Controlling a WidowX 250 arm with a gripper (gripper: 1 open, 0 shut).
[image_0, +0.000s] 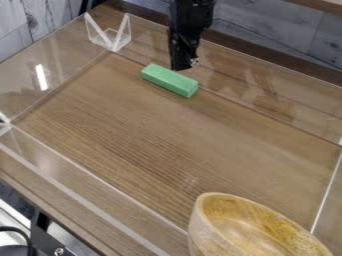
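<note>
A green rectangular block lies on the wooden table toward the back centre. Above and slightly behind it is my black gripper, hanging down from the top of the view, apart from the block. Its fingers are small and dark, and I cannot tell whether they are open or shut.
A large yellow bowl sits at the front right. A clear V-shaped piece stands at the back left. The middle and back right of the wooden table are clear. Black cables lie off the front-left edge.
</note>
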